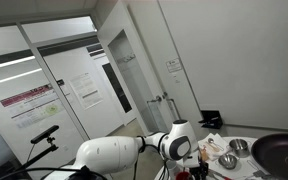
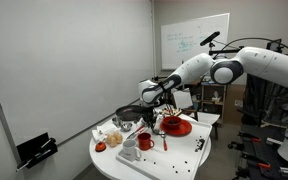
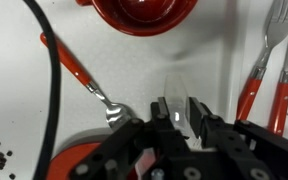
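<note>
In the wrist view my gripper is closed around a pale, shiny thing (image 3: 177, 100) that sticks out between its fingertips. What that thing is, I cannot tell, as the fingers cover most of it. A red-handled spoon (image 3: 92, 84) lies on the white table to the left. At the top is a red bowl or cup (image 3: 144, 14), and at the lower left a red round dish (image 3: 72, 160) is partly hidden by the gripper. In exterior view 2 the arm reaches over the table, its gripper (image 2: 148, 118) near the red dishes.
A fork and a knife with red handles (image 3: 252, 88) lie at the right of the wrist view. A white mug (image 2: 131, 150), a red mug (image 2: 145, 140) and a tomato (image 2: 100, 147) stand on the table. A large dark pan (image 1: 281, 153) and metal bowls (image 1: 239, 147) sit farther off.
</note>
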